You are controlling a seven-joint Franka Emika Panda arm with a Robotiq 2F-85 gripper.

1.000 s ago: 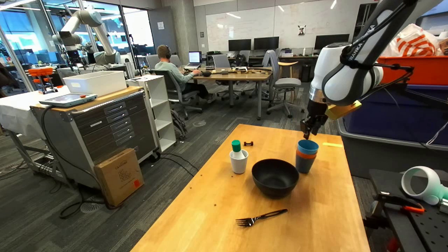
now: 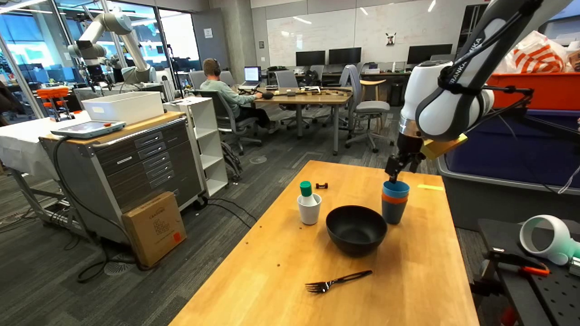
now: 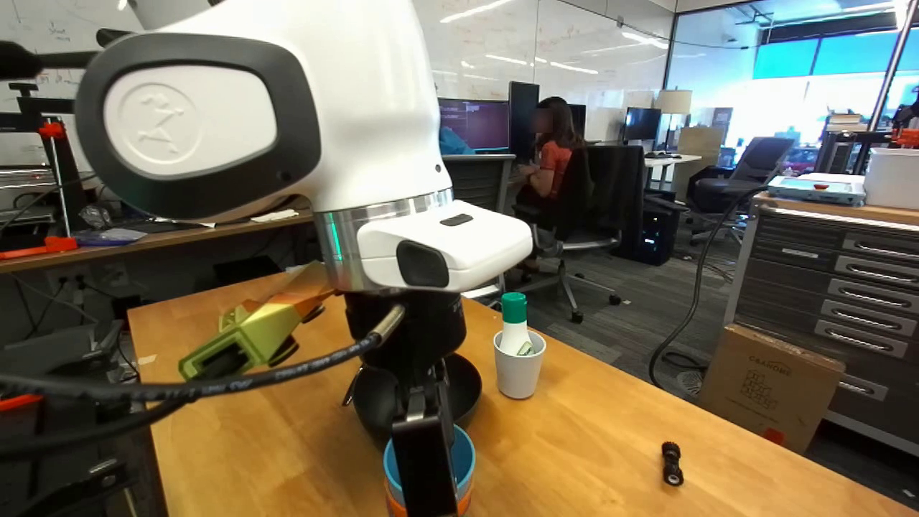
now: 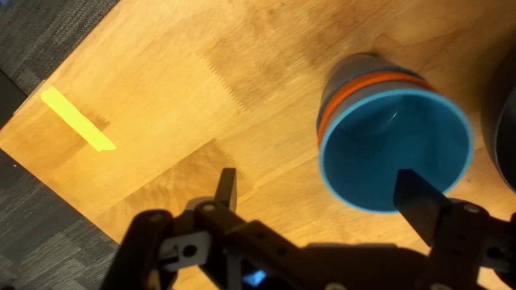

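A stack of cups (image 2: pixel 393 211) stands on the wooden table, with a blue cup (image 4: pixel 387 154) on top and an orange rim below it. Just above the stack is my gripper (image 2: pixel 403 169), its fingers wide apart. In the wrist view the right finger (image 4: pixel 418 200) overlaps the blue cup's mouth and near rim, while the left finger (image 4: pixel 227 188) is over bare wood. Whether the right finger reaches inside the cup I cannot tell. Nothing is held between the fingers of the gripper.
Beside the stack sits a black bowl (image 2: pixel 356 231). A white cup (image 2: pixel 309 213) holds a green-capped bottle (image 2: pixel 306 190). A black fork (image 2: pixel 338 281) lies nearer the front, and a small dark dumbbell-shaped object (image 2: pixel 321 185) farther back. Yellow tape (image 4: pixel 77 119) marks a table corner.
My gripper has moved slightly left in exterior view 1. The top of the cup stack has also shifted a little left. Bowl, fork and white cup look unmoved.
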